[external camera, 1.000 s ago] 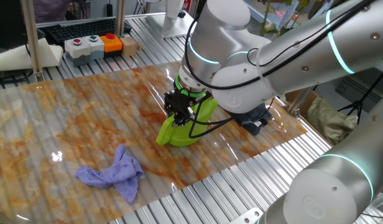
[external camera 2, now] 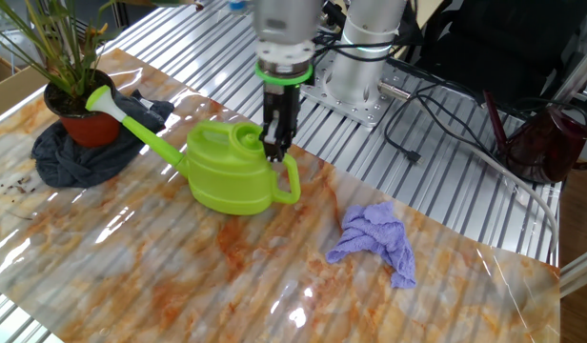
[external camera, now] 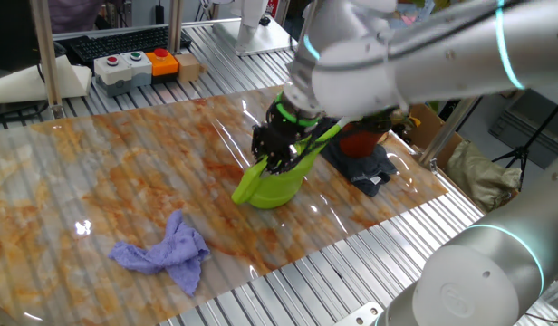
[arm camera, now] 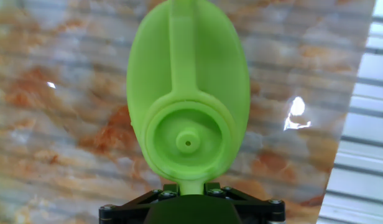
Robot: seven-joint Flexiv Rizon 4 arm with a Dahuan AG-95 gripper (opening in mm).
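A bright green watering can stands over the marbled sheet, its spout aimed at the potted plant; whether its base touches the sheet I cannot tell. At the handle's upper end is my gripper, pointing down. In the wrist view its dark fingers close in from both sides on the narrow green handle, just behind the round filler opening. Exterior view 1 has the arm blurred above the can. The plant's brown-red pot rests on a dark cloth.
A crumpled purple cloth lies on the sheet, on the can's handle side. A dark red jug and loose cables occupy the metal table near the arm's base. Button boxes sit behind the sheet. Much of the sheet is bare.
My arm has swung and tilted, with the gripper shifting slightly right in exterior view 1. The can has shifted slightly with it, and the pot behind now shows.
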